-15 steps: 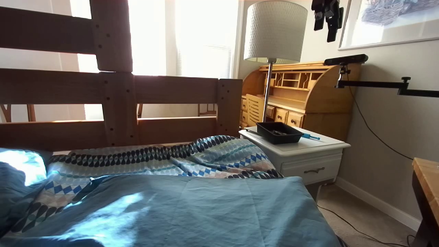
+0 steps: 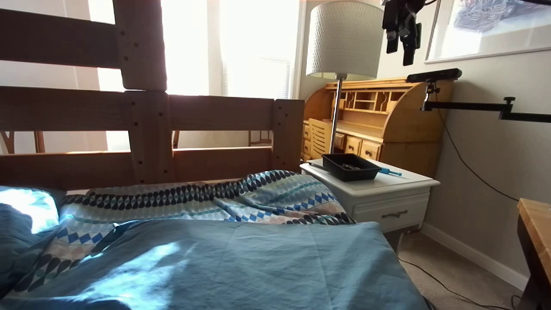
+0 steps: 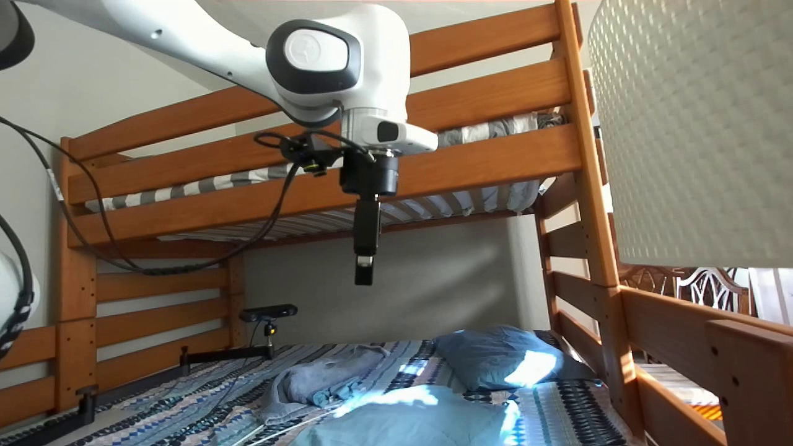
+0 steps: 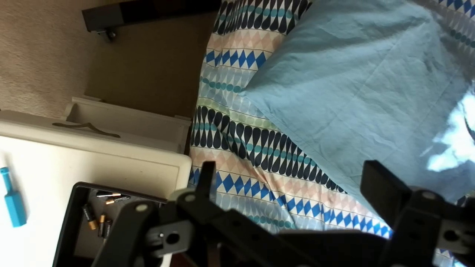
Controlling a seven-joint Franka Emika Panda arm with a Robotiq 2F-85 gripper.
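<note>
My gripper stands open in the wrist view, its two black fingers wide apart with only bedding far below showing between them. In exterior view 1 the gripper [image 2: 400,57] hangs in the air at the upper right, well above the white nightstand [image 2: 408,181]. Exterior view 2 shows the gripper [image 3: 363,271] pointing down over the bed. A blue pillow [image 4: 356,98] lies on the patterned bedspread [image 4: 249,147]. On the nightstand sits a black tray [image 4: 66,231] holding several batteries [image 4: 90,217]; the gripper hides part of it. Beside it lies a blue tool [image 4: 15,207].
A floor lamp [image 2: 343,41] rises behind the nightstand. The wooden bunk frame [image 3: 476,163] runs above and around the bed. A camera on a black arm [image 2: 465,106] reaches in from the right. The wooden desk [image 2: 413,119] stands behind.
In exterior view 1 my gripper has come lower and a little to the left. The pillow, tray and nightstand stay where they were.
</note>
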